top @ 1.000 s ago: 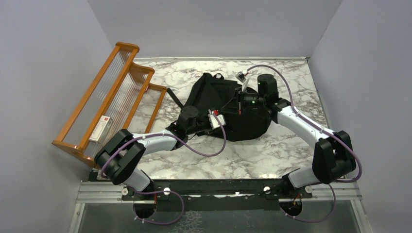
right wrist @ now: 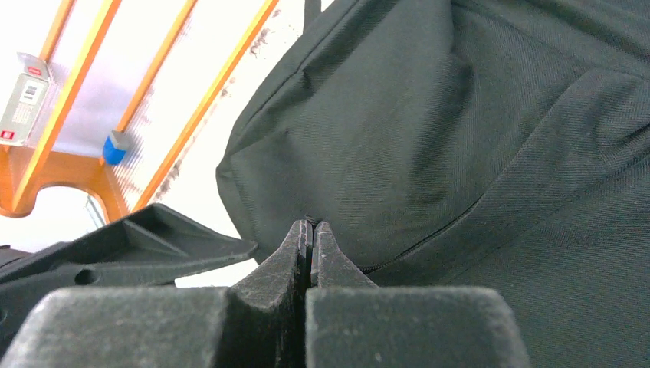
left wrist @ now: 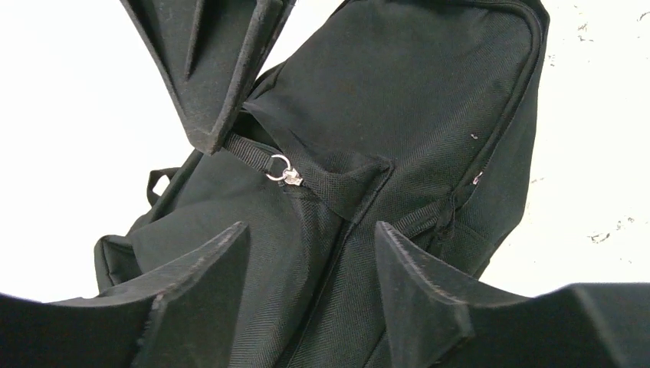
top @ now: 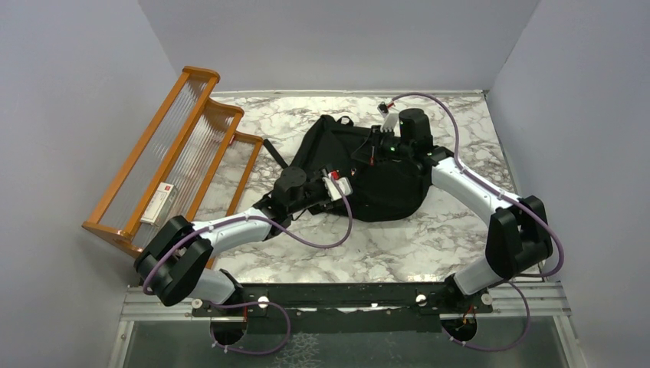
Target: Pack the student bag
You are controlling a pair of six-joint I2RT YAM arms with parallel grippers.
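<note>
A black bag (top: 395, 192) lies on the marble table, its cloth filling much of both wrist views. In the left wrist view, my left gripper has its fingers well apart over the bag's front, with only cloth below the gap. At upper left there, my right gripper's tip meets the webbing tab of a zipper pull (left wrist: 290, 176), stretched taut to its metal ring. From the right wrist view, my right gripper is shut at the zipper seam; the tab between its fingers is mostly hidden. A left gripper finger (right wrist: 169, 249) reaches in from the left.
A wooden rack (top: 157, 165) with clear ribbed panels stands at the left, holding a pale box (top: 159, 203). A blue item (right wrist: 116, 147) also sits in the rack. The table is bare in front of the bag and to its right.
My right arm has shifted left and slightly away toward the back, its gripper moving along the bag. The left arm has drawn back a little to the left.
</note>
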